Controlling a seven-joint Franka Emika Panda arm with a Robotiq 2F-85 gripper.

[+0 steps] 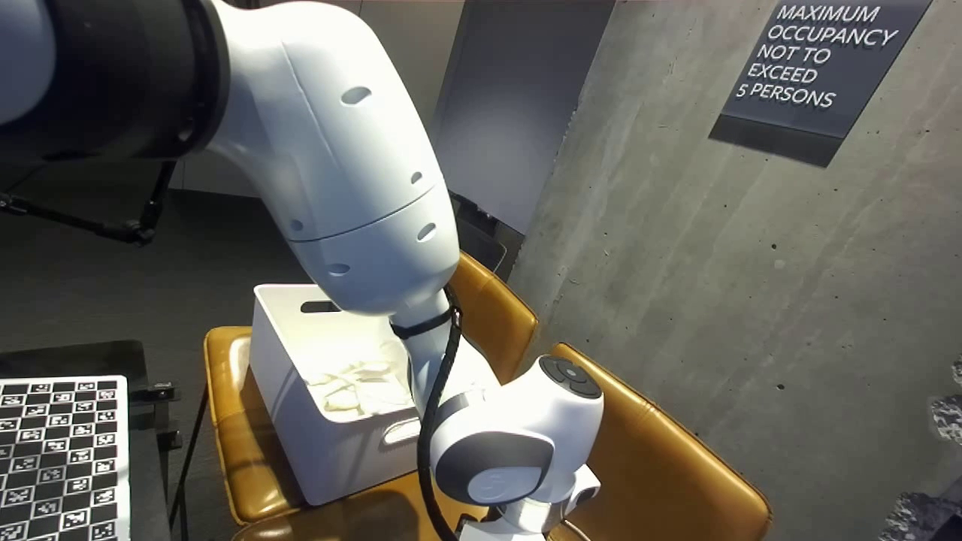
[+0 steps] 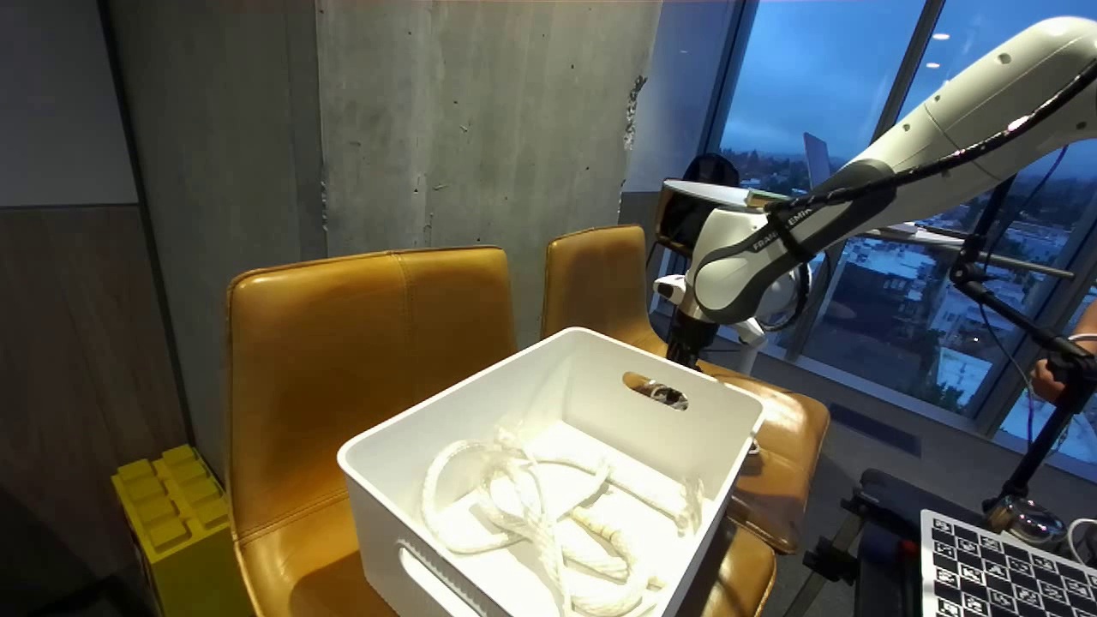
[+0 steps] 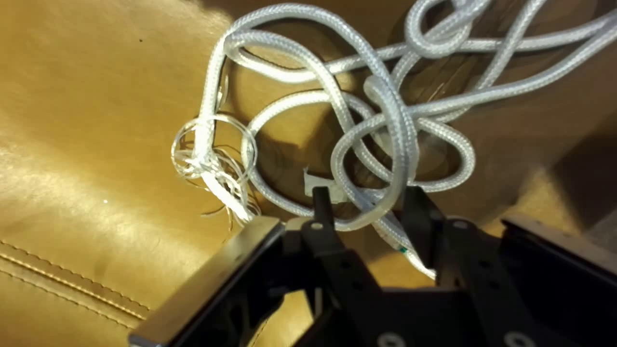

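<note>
A loosely coiled white rope [image 3: 399, 133] lies on the tan leather chair seat [image 3: 87, 173], its frayed end to the left in the wrist view. Above it is my gripper, the black fingers [image 3: 324, 220] apart. A curve of the rope passes across the space between the fingertips; whether they touch it cannot be told. In exterior view 2 the gripper reaches down behind the white bin [image 2: 555, 375], its tips hidden. More white rope [image 2: 545, 514] rests inside that bin. The gripper's fingers are out of sight in exterior view 1.
The bin stands on the neighbouring tan chair [image 2: 375, 370], its wall close to my gripper. Chair backrests [image 1: 658, 442] and a concrete wall [image 1: 766, 270] rise beyond the arm. A table with a checkered board [image 1: 63, 460] is off to the side.
</note>
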